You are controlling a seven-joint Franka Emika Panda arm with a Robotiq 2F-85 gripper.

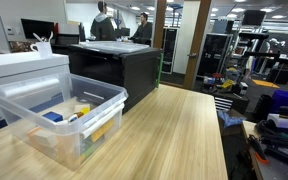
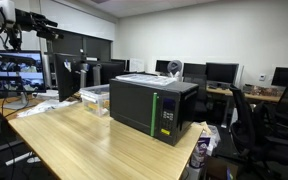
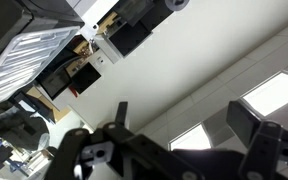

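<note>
In the wrist view my gripper is open, its two dark fingers wide apart, with the far wall, ceiling lights, monitors and desks showing beyond them. In exterior view 2 the arm and its gripper hang high at the upper left, well above the table. A clear plastic bin stands on the wooden table in exterior view 1, holding a blue item and other small things. Behind it sits a black microwave with a green strip on its front. Nothing is near or touching the gripper.
Papers or a flat pale stack lie on top of the microwave. The table's front and middle are bare. Office chairs, monitors and desks stand around it. A white mug of pens is behind the bin.
</note>
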